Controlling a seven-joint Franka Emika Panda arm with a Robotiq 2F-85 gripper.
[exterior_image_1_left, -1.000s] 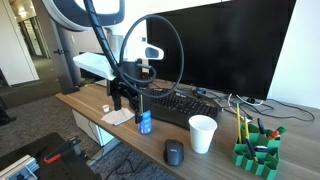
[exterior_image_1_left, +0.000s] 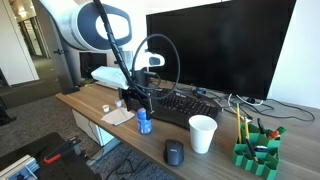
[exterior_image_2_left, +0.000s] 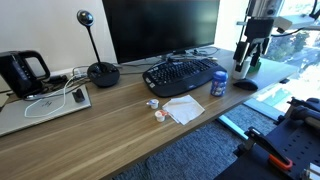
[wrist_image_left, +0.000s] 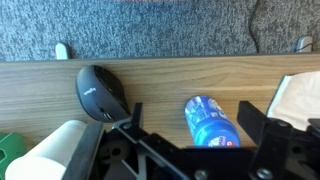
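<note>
A small blue can (exterior_image_1_left: 144, 122) stands upright on the wooden desk, left of the dark computer mouse (exterior_image_1_left: 174, 152). My open gripper reaches down over the desk; in the wrist view the can (wrist_image_left: 210, 122) shows in the gap, nearer the right finger, with its lower part hidden behind the gripper body. Nothing is clasped. From the side, the gripper (exterior_image_1_left: 138, 92) hangs above and behind the can. A white cup (exterior_image_1_left: 201, 134) sits to the right of the can.
A green pen holder (exterior_image_1_left: 256, 158) occupies the right side. Behind the can lie a black keyboard (exterior_image_2_left: 184, 72) and a monitor (exterior_image_1_left: 228, 42). White paper (exterior_image_2_left: 182, 109) and small white pieces (exterior_image_2_left: 159, 116) rest on the left part. The near desk edge borders the grey floor (wrist_image_left: 190, 30).
My arm has shifted a little down in the exterior view, and its hanging cable loop has drawn in. The can, mouse and cup stay where they were.
</note>
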